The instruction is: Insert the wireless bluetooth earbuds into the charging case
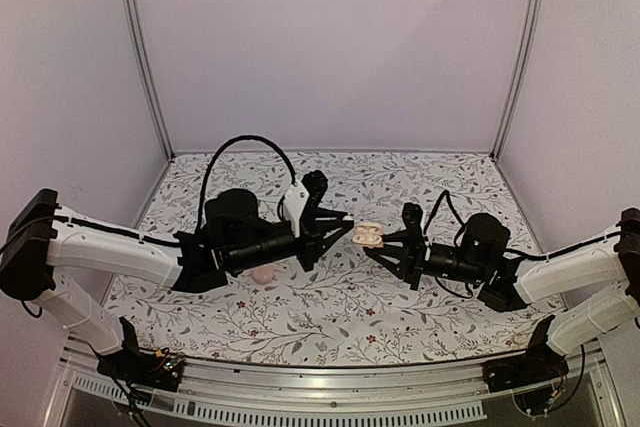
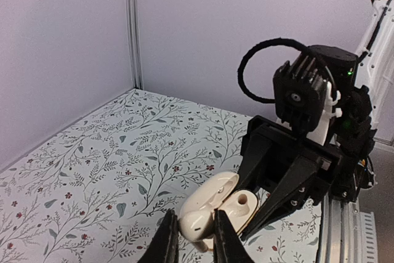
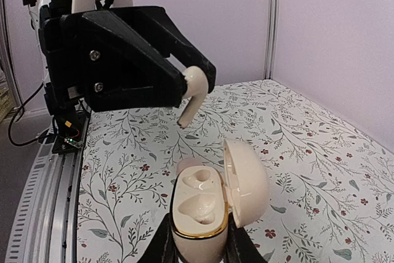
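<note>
A white earbud [image 3: 196, 84] with its stem pointing down is pinched in my left gripper [image 1: 346, 223]. In the left wrist view the earbud's rounded head [image 2: 196, 225] shows between the fingertips. My right gripper [image 1: 384, 245] is shut on the white charging case [image 1: 368, 234], holding it above the table. The case's lid [image 3: 245, 182] stands open, and two hollows show in its inner face [image 3: 198, 196], with no earbud visible in them. The earbud hangs above the case and slightly to its left in the right wrist view, apart from it.
A small pinkish round object [image 1: 263, 274] lies on the table below the left arm. The rest of the floral tabletop [image 1: 340, 317] is clear around the grippers, with walls at the back and both sides.
</note>
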